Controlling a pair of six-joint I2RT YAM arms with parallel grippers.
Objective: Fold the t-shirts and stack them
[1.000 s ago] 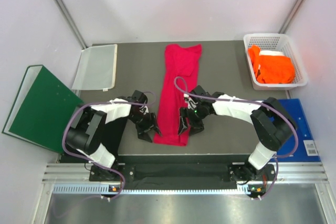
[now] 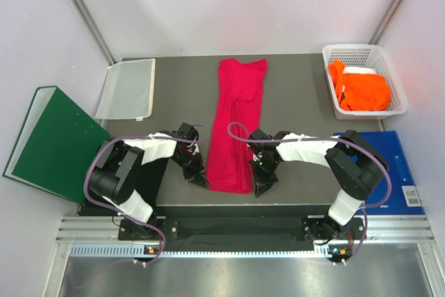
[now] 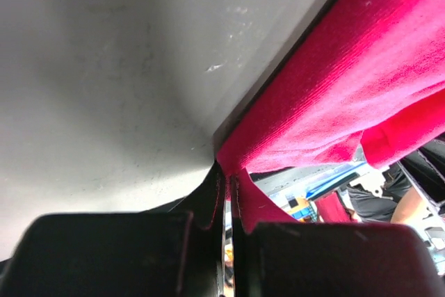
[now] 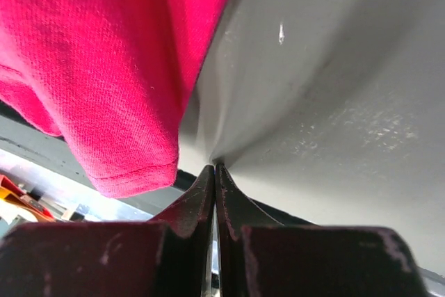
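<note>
A pink t-shirt point(image 2: 238, 88) lies lengthwise down the middle of the grey table, folded into a long strip. At its near left corner my left gripper point(image 2: 204, 183) is shut on the fabric; in the left wrist view the pink cloth point(image 3: 327, 81) runs into the pinched fingertips point(image 3: 227, 175). My right gripper point(image 2: 259, 187) is at the strip's near right corner, shut; in the right wrist view its fingertips point(image 4: 215, 168) rest on bare grey surface just beside the folded pink edge, with nothing visible between them.
A white basket point(image 2: 330, 106) holding orange and white cloth stands at back right. A blue board point(image 2: 396, 172) lies at right, a green board point(image 2: 52, 151) and pale translucent sheet point(image 2: 125, 88) at left. The table's near edge is just below both grippers.
Both grippers have shut and moved toward the near edge, the right one also outward to the right. My right gripper missed the near right corner of the pink t-shirt and has no fabric between its fingers. The strip's near end has shifted slightly right.
</note>
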